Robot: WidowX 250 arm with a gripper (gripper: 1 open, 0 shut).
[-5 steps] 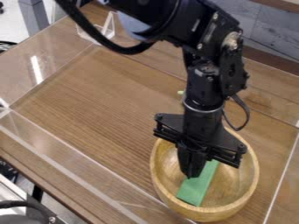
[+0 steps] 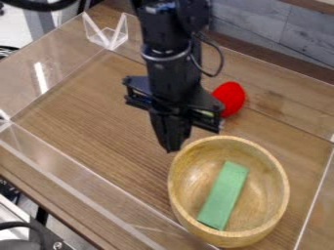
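My black gripper point(image 2: 174, 131) hangs over the wooden table, just above and left of a pale wooden bowl point(image 2: 196, 220) at the lower right; it looks shut, with nothing visible between its fingers. A green block point(image 2: 225, 192) lies inside the bowl, uncovered. Behind the gripper, on its right, a red object point(image 2: 229, 97) sits partly hidden by the arm.
A clear plastic item point(image 2: 109, 29) stands at the back left. The table point(image 2: 78, 146) is clear on the left. Dark cables or parts show at the lower-left edge and top-left corner.
The gripper has moved up and back, leftward from over the bowl, uncovering more of the bowl and the green block, which remains inside it.
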